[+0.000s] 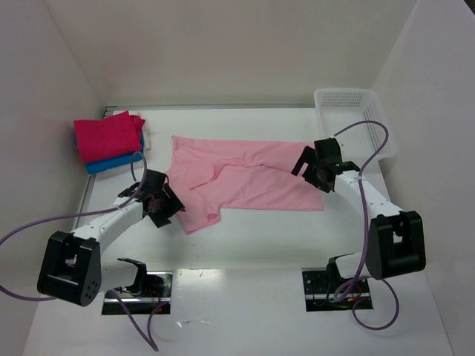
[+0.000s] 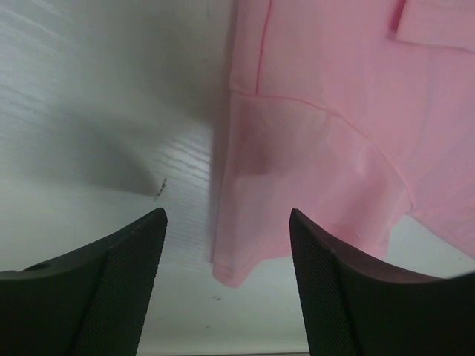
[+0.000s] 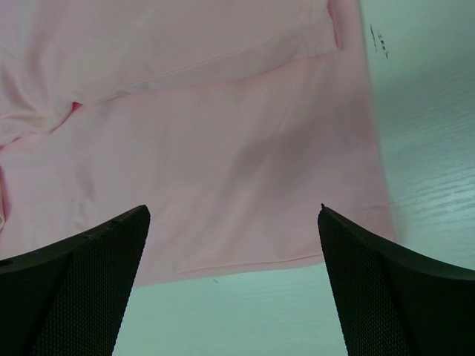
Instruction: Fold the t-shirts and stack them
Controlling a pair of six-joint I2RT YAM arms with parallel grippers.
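Note:
A pink t-shirt (image 1: 260, 187) lies on the white table, its far part turned over toward the near side along its length. Its near-left sleeve (image 2: 297, 170) sticks out toward the front, flat on the table. My left gripper (image 1: 169, 215) is over that sleeve's outer edge, open; in the left wrist view the sleeve's tip shows between and beyond the fingers, untouched. My right gripper (image 1: 298, 169) stands open above the shirt's right end. In the right wrist view the shirt's near hem (image 3: 245, 265) runs between its widely parted fingers.
A stack of folded shirts, red (image 1: 107, 139) on top of blue (image 1: 111, 163), sits at the back left. At the back right stands an empty-looking white basket (image 1: 320, 111). The table's front strip (image 1: 260, 241) is clear.

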